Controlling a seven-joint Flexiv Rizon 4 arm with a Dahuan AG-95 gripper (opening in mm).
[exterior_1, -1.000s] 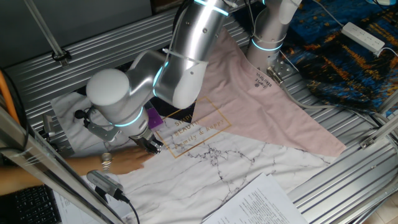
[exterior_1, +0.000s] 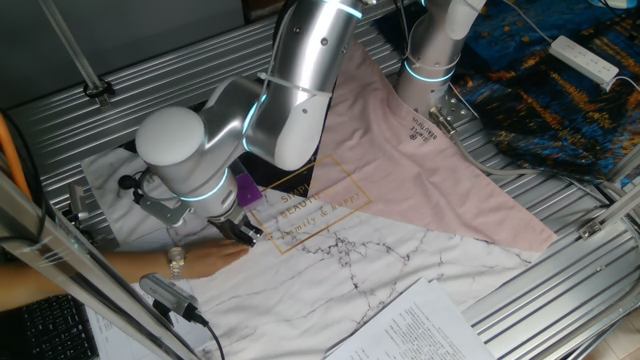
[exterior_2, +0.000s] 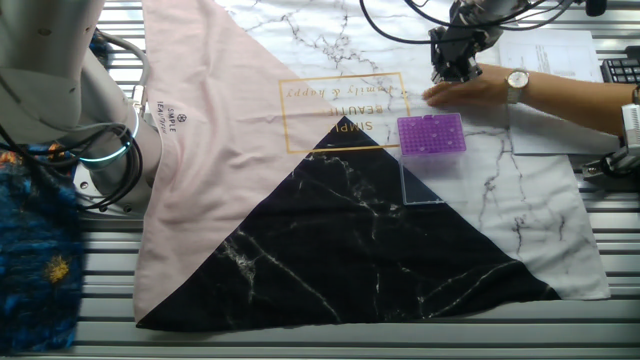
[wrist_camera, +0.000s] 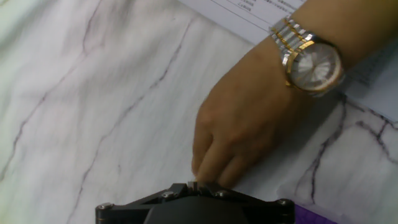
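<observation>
My gripper looks shut at the bottom of the wrist view, its fingertips together with nothing showing between them. Just beyond them is a person's hand (wrist_camera: 239, 124) with a metal wristwatch (wrist_camera: 314, 65); the hand's own fingertips are partly hidden behind the gripper. In exterior view 2 the gripper (exterior_2: 455, 72) hangs above that hand (exterior_2: 470, 86), close to it; whether they touch cannot be told. A purple gridded box (exterior_2: 432, 134) with a clear lid (exterior_2: 424, 188) lies on the cloth near the gripper. Only its purple corner (wrist_camera: 311, 216) shows in the wrist view.
The pink, black and white marbled cloth (exterior_2: 330, 240) covers most of the table. Printed papers (exterior_1: 415, 325) lie at the front, and a laptop keyboard (exterior_1: 45, 325) at the left. Metal posts and cables stand around the edges. Much of the cloth is clear.
The person's hand has moved rightward in exterior view 1, its fingers now nearer the gripper's tip. The arm has shifted only slightly.
</observation>
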